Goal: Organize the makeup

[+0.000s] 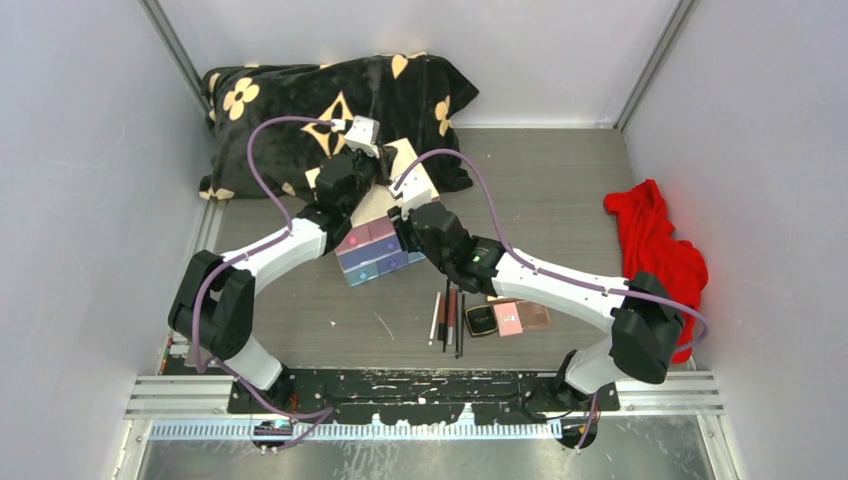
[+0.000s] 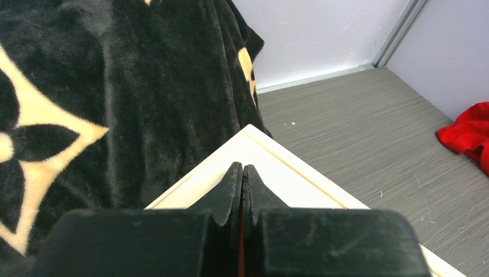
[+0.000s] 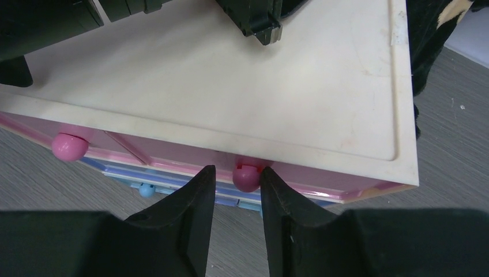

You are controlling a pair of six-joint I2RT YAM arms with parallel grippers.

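Note:
A makeup organizer with a cream top (image 2: 288, 179) stands before the blanket, with pink, lavender and blue drawer fronts (image 1: 370, 245) and round knobs. My left gripper is shut above the top, with nothing visible between its fingers. My right gripper is part open at the top drawer, its fingertips either side of a pink knob (image 3: 246, 179); whether they grip it is unclear. Brushes or pencils (image 1: 447, 320), a black compact (image 1: 481, 321) and a pink compact (image 1: 506, 319) lie on the floor in front.
A dark patterned blanket (image 1: 270, 110) lies along the back wall. A red cloth (image 1: 650, 240) lies by the right wall. The floor right of the organizer is mostly clear. Both arms sit close together over the organizer.

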